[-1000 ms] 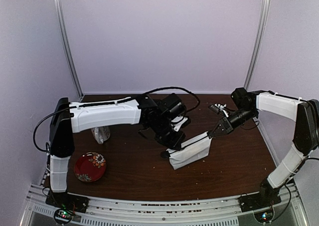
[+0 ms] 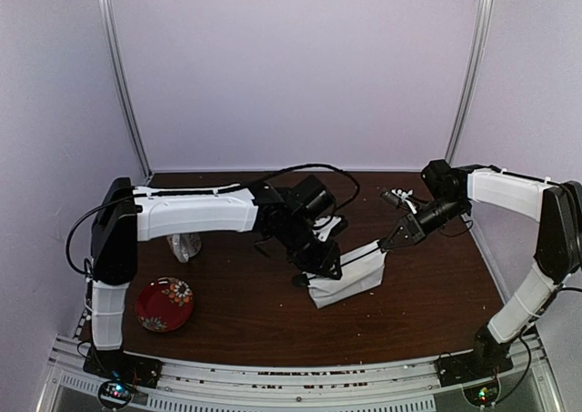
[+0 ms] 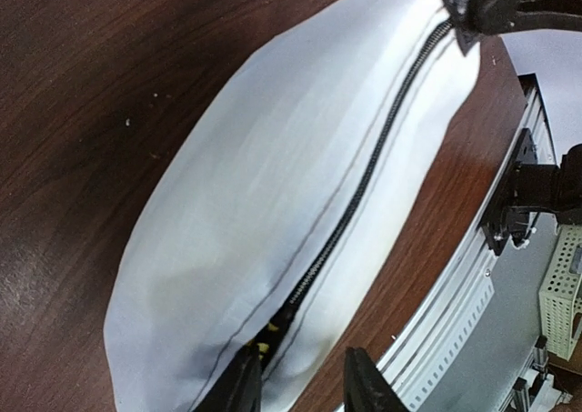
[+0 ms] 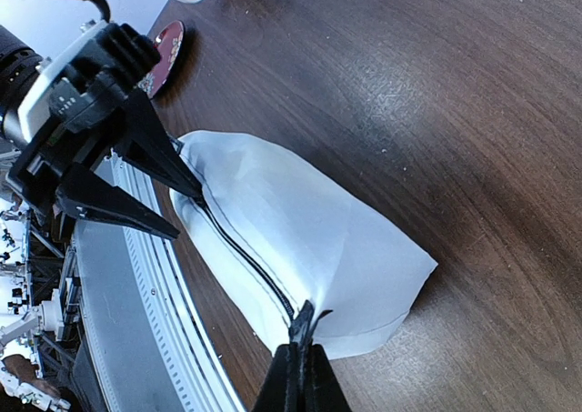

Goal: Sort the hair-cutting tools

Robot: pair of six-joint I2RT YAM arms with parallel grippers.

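A white pouch [image 2: 351, 277] with a black zipper [image 3: 371, 171] lies on the table, stretched between both arms. In the left wrist view, my left gripper is partly open near one end of the zipper. The right wrist view shows one of its fingers [image 4: 159, 157] reaching to the zipper and the other outside the pouch. Through a gap in the zipper shows a black and yellow patch [image 3: 264, 341], too small to identify. At the opposite end, my right gripper is shut on the pouch's zipper end. No hair cutting tools can be made out.
On the left of the table stands a red flowered plate [image 2: 165, 305]. Behind it is a clear or whitish cup [image 2: 185, 246], partly hidden by the left arm. The table's right and back areas are bare.
My left arm has shifted slightly, its gripper now a bit lower at the pouch's left end. The right arm, pouch and plate look unmoved.
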